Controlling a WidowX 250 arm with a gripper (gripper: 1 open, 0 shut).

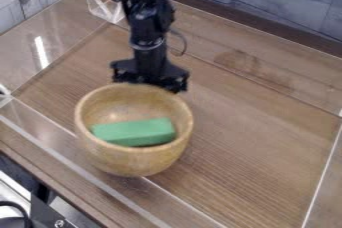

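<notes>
A wooden bowl (134, 157) sits in the lower middle of the table, holding a green block (134, 133). Behind the bowl hangs the black gripper (147, 78) on its arm, low at the bowl's far rim and blurred. Its fingertips are hard to make out, and whether anything is between them cannot be seen.
The wooden table (254, 122) has free room to the right and at the left. A clear plastic frame stands at the back left, and a grey wall (267, 7) runs along the back. Cables lie at the lower left.
</notes>
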